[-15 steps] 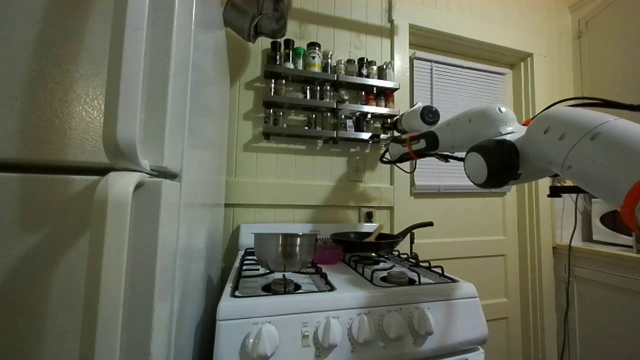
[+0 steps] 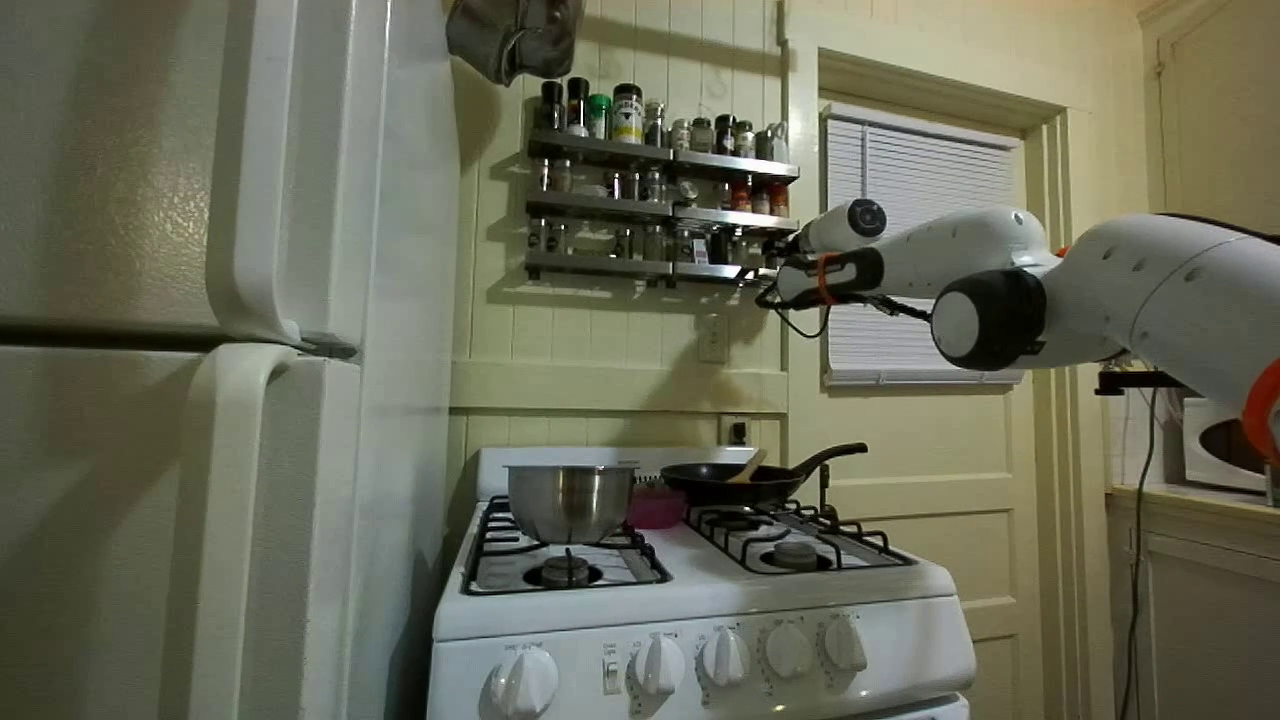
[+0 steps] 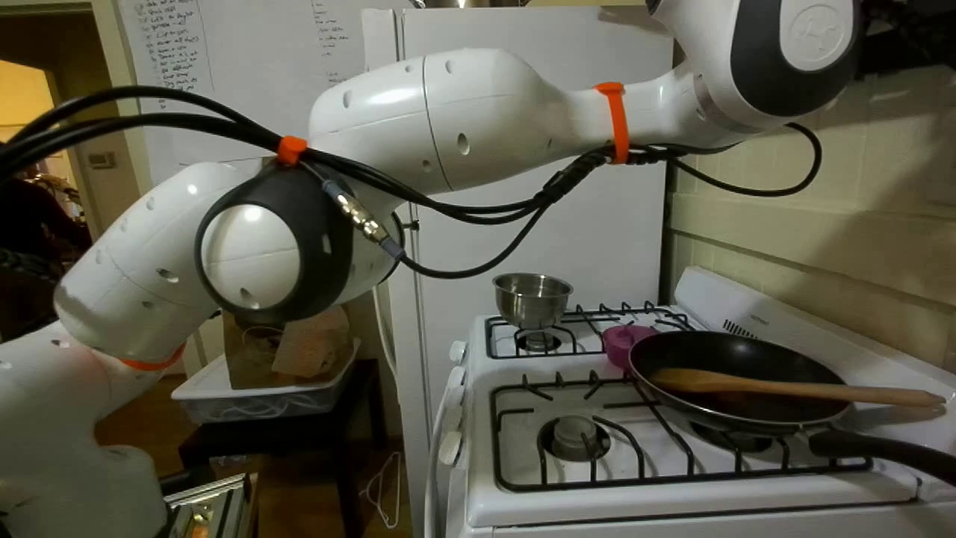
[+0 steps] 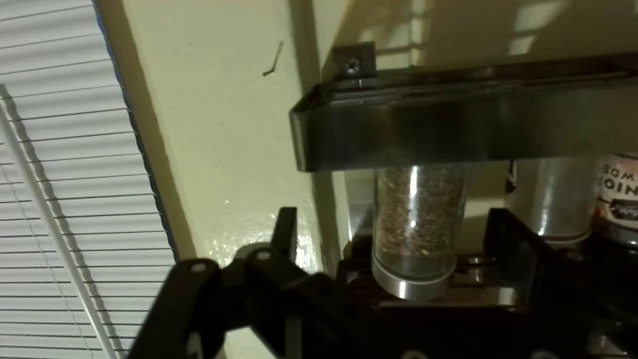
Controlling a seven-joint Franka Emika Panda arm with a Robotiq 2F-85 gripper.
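In the wrist view, which shows the jars upside down, my gripper is open. A clear glass jar of brown flakes (image 4: 421, 212) with a silver lid shows in the space between the fingers. Whether either finger touches it, I cannot tell. The jar stands at the end of a metal shelf (image 4: 454, 128), partly hidden by the shelf's front rail. From exterior view 1, the gripper is at the right end of the lowest spice shelf (image 2: 714, 272), its fingertips too small to make out. Exterior view 2 shows the arm (image 3: 484, 116) but not the gripper.
Another jar (image 4: 553, 197) and an onion powder jar (image 4: 619, 191) stand close by on the same shelf. Window blinds (image 4: 72, 179) are to the side. Below, the stove (image 2: 696, 612) carries a steel pot (image 2: 570, 504) and a black pan (image 3: 744, 359) with a wooden spoon (image 3: 789, 387).
In exterior view 1 the wrist has shifted slightly up and to the right, and the elbow moved a little. The stove and its cookware look the same.
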